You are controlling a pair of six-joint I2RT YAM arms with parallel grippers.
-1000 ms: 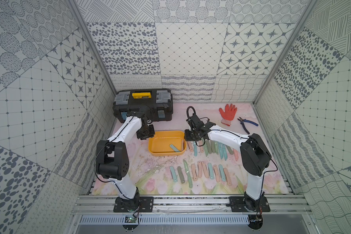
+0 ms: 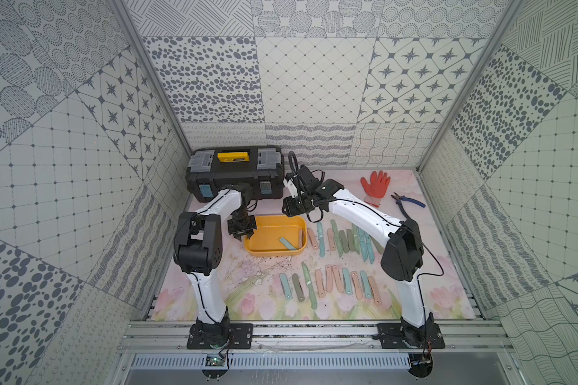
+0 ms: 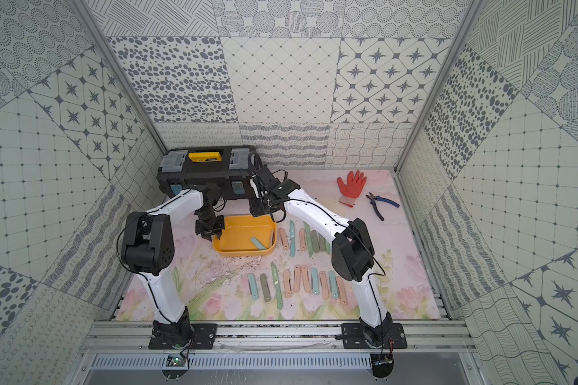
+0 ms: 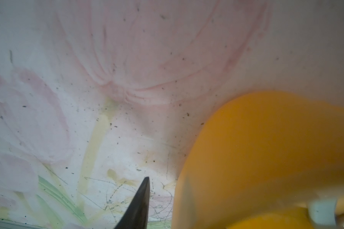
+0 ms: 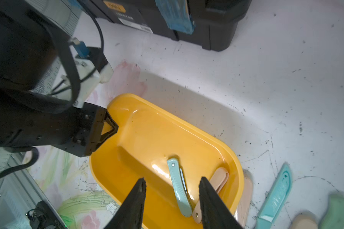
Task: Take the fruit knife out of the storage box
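Inside the yellow storage box lie a mint folded knife and a pink one along its right end. My left gripper is down at the box's left end; in the left wrist view one dark finger shows beside the yellow rim, so how far it is open is hidden. My right gripper is above the box's right half, with its fingertips apart and the mint knife seen between them from above, not held.
A black toolbox stands behind the box. Rows of folded knives lie to the right and front. A red glove and pliers are at the back right. The front left is clear.
My left gripper has moved down toward the box's left rim. My right gripper has risen and moved left, from the right rim to over the box.
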